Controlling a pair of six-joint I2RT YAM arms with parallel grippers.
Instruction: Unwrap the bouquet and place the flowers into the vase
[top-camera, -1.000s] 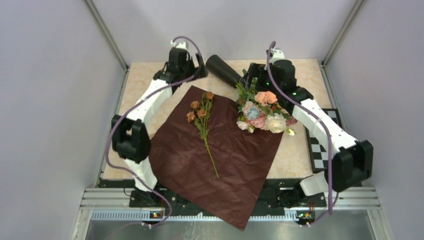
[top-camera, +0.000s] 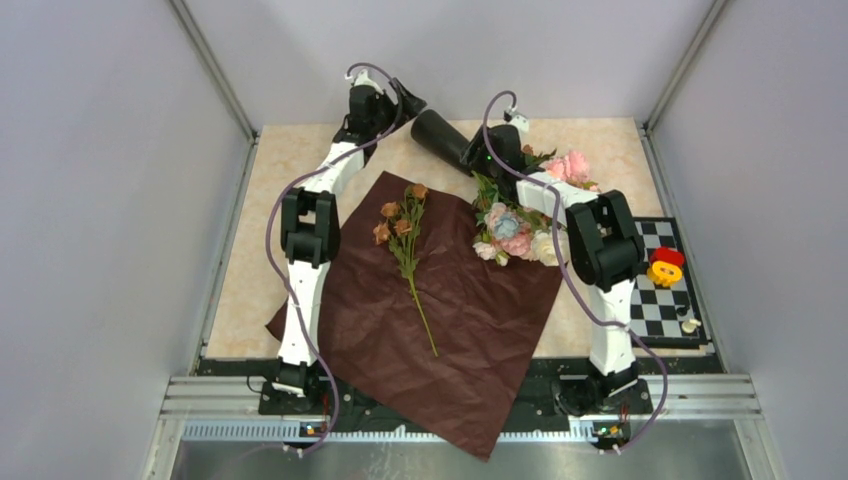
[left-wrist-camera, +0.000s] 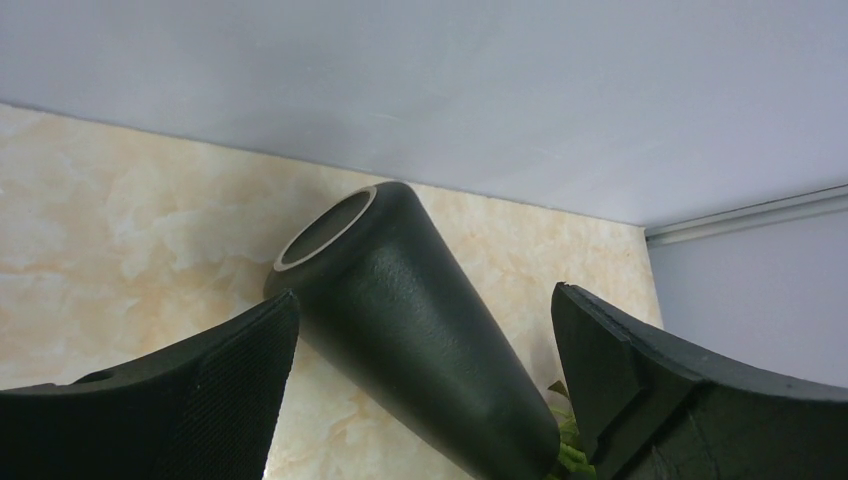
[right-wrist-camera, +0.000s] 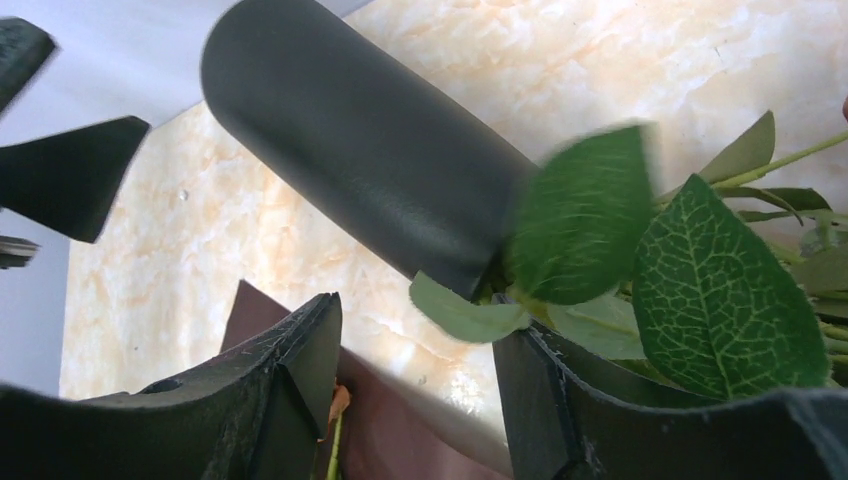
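The black vase (top-camera: 437, 142) lies on its side at the back of the table. In the left wrist view, its mouth (left-wrist-camera: 325, 228) faces the upper left. My left gripper (top-camera: 408, 106) is open near that mouth end, with no contact visible. At the opposite end is my right gripper, its fingers apart; leaves (right-wrist-camera: 470, 310) show in front of the vase's lower end, overlapping the right-hand finger. A bunch of pink, white and blue flowers (top-camera: 512, 232) lies partly under the right arm. Orange flowers (top-camera: 402, 227) on a long stem rest on the cloth.
A brown cloth (top-camera: 430, 390) covers much of the table and hangs over its front edge. The back wall (top-camera: 440, 50) rises close behind the vase. At the right edge lies a chequered board (top-camera: 660, 320) with red and yellow items (top-camera: 665, 272).
Both grippers have moved down and toward the vase, the left toward the back and a little right, the right toward the back and a little left. The right forearm has swung inward. Vase and orange flowers have stayed put.
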